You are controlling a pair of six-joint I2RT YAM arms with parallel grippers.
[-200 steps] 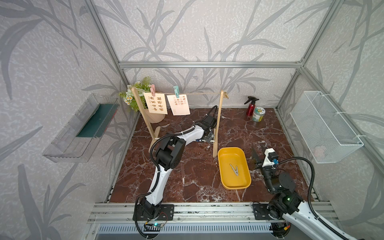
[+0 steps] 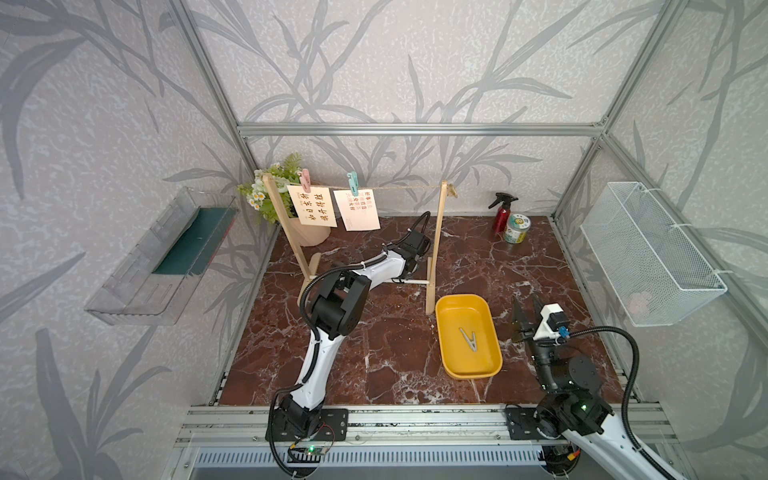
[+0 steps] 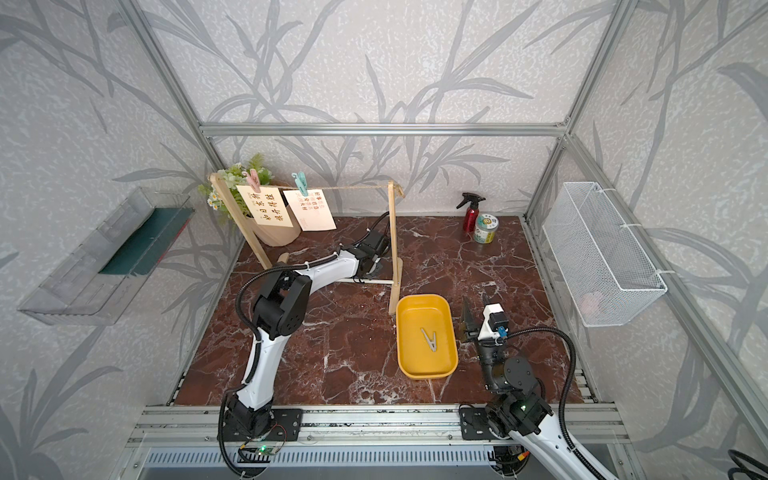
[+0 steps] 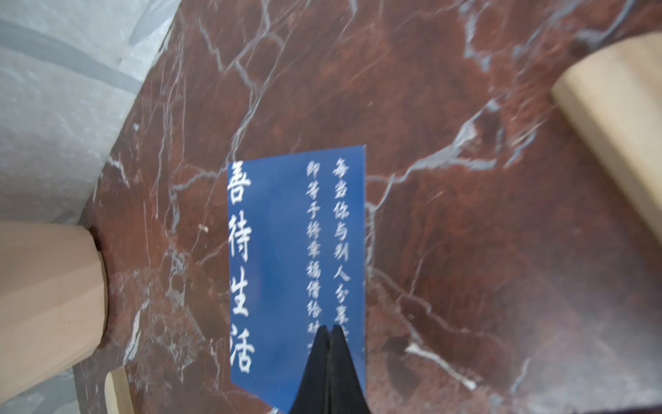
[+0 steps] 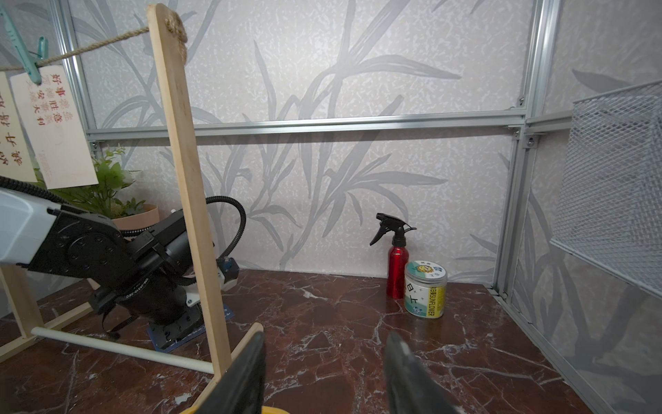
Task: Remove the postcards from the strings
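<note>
Two postcards hang from the string: a yellowish one (image 2: pixel 313 209) under a pink clip (image 2: pixel 305 180) and a white one (image 2: pixel 357 211) under a teal clip (image 2: pixel 353 183). A blue postcard (image 4: pixel 272 262) lies on the table below my left gripper, which is shut with nothing visible between its fingers. In the top views the left arm reaches into the wooden frame (image 2: pixel 441 240). My right gripper (image 2: pixel 528 312) stands open and empty right of the yellow tray (image 2: pixel 468 365), its fingers blurred in its wrist view.
A clip lies in the tray. A spray bottle (image 2: pixel 501 217) and tin (image 2: pixel 517 229) stand at the back right. A plant pot (image 2: pixel 308 233) is behind the frame. Baskets (image 2: pixel 648 256) hang on both side walls. The right middle of the table is clear.
My right gripper has shifted slightly rightward and downward in the top left view. The left arm has moved very slightly; the hanging postcards look the same.
</note>
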